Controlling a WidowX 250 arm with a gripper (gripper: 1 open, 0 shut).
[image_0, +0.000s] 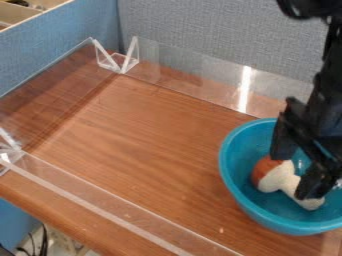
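Observation:
A toy mushroom (305, 200) with a white stem and an orange-brown cap lies on its side inside a teal bowl (238, 175) at the right of the table. My black gripper (295, 160) is down over the bowl, open, its fingers above and beside the mushroom and partly hiding it. It is blurred, and whether a finger touches the mushroom I cannot tell.
The wooden table (134, 150) is bare left of the bowl. Clear plastic edging runs along its back, left and front, with white corner brackets (115, 62). Grey padded walls stand behind; cables hang at the lower left.

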